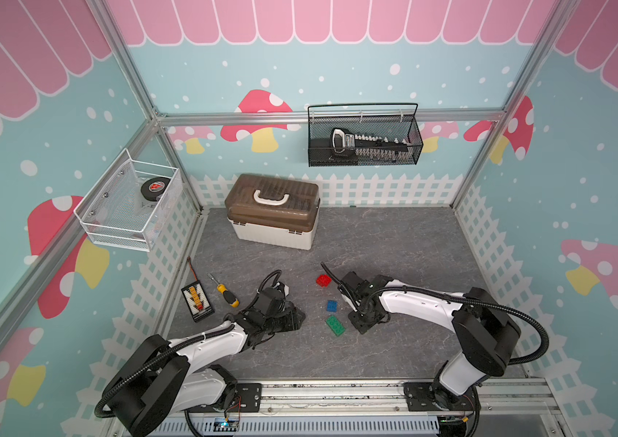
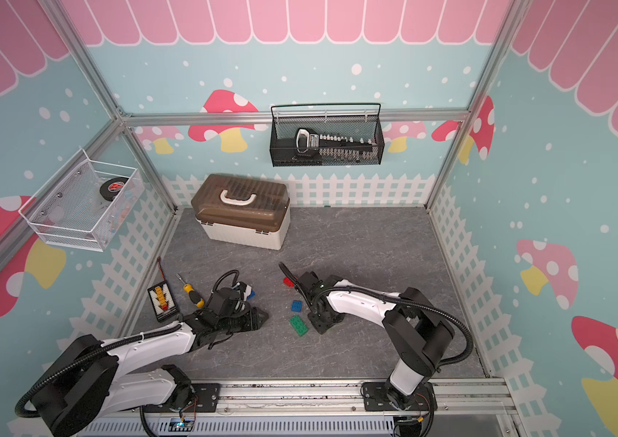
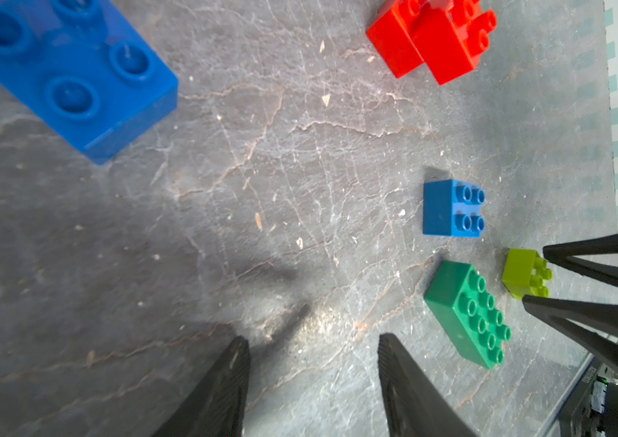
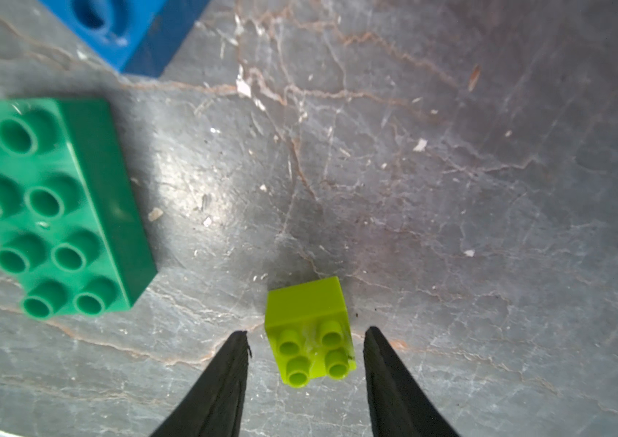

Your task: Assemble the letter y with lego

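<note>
My right gripper is open above a lime-green brick (image 4: pixel 309 331), which appears between its fingertips but apart from them in the right wrist view. A long green brick (image 1: pixel 334 325) and a small blue brick (image 1: pixel 331 306) lie in mid-table, with red bricks (image 1: pixel 323 279) farther back. Over bare table to their left, my left gripper has its fingers apart and nothing between them. Another blue brick (image 3: pixel 72 76) shows large at the upper left of the left wrist view. The right arm hides the lime brick from both top views.
A brown-lidded toolbox (image 1: pixel 272 211) stands at the back. To the left lie a yellow-black screwdriver (image 1: pixel 227 295) and a small black case (image 1: pixel 197 300). Wire baskets hang on the walls. The right rear of the table is clear.
</note>
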